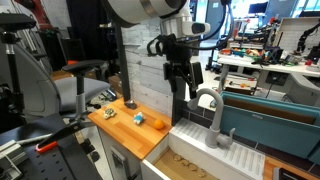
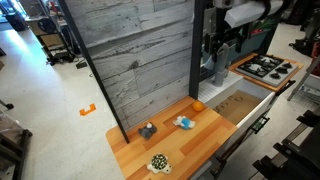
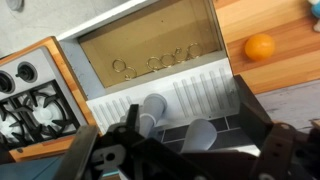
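My gripper stands open in the wrist view, its two dark fingers wide apart with nothing held between them. In exterior view 1 the gripper [image 1: 190,88] hangs in the air, pointing down, left of the grey faucet [image 1: 215,105] and well above the counter. An orange ball [image 3: 259,46] lies on the wooden counter [image 3: 285,75], apart from the gripper. Beside the ball in exterior view 1 sits a small blue and white object [image 1: 138,117]. The white-rimmed basin [image 1: 157,150] holds several small rings [image 3: 119,66] on its beige floor.
A toy stove [image 3: 38,100] with knobs lies beyond the basin. Further along the counter are a grey object [image 2: 149,130] and a round patterned piece [image 2: 159,163]. The tall faucet and the plank wall [image 2: 140,60] rise near the arm.
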